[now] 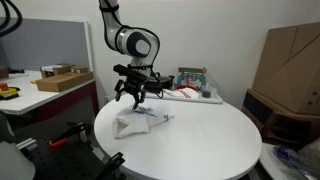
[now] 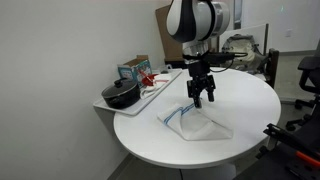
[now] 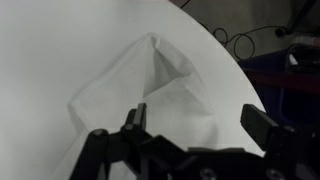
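Note:
A white cloth with blue stripes (image 1: pixel 133 122) lies crumpled on the round white table (image 1: pixel 205 140). In exterior view 2 the cloth (image 2: pixel 190 122) spreads near the table's rim, its striped end at the upper left. My gripper (image 2: pixel 203 98) points down just above the cloth. It stands open, with wide-set fingers in the wrist view and nothing between them. Under the gripper the cloth (image 3: pixel 150 85) shows a raised fold and a corner close to the table's edge. Parts of the cloth are hidden behind the gripper.
A black pot (image 2: pixel 121 94) sits on a white tray (image 2: pixel 148 103) at the table's far side, with other items beside it. Cardboard boxes (image 1: pixel 62 80) stand left of the table in exterior view 1. Much of the tabletop is bare.

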